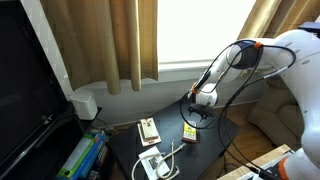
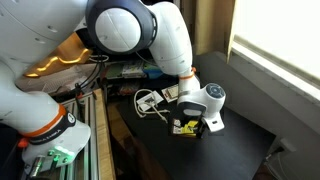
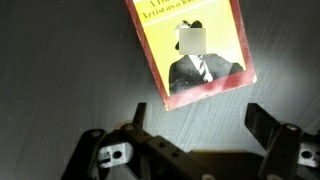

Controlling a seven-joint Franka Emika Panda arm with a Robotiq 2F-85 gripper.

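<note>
A yellow paperback with a red border and a figure in a dark hat [image 3: 205,65] fills the upper middle of the wrist view. It lies flat on the dark table [image 3: 60,70]. In exterior view 1 the same yellow book [image 1: 189,132] is just left of the arm's end. My gripper is open, its two fingers wide apart below the book's lower edge, with nothing between them. From exterior view 2, the gripper body [image 2: 203,105] hangs over the book and covers part of it.
Another book [image 1: 149,130] lies left of the yellow one. A white power strip with a cable [image 1: 155,165] rests nearer the front. Upright books [image 1: 80,155] stand at far left. The table right of the gripper [image 2: 245,140] is bare.
</note>
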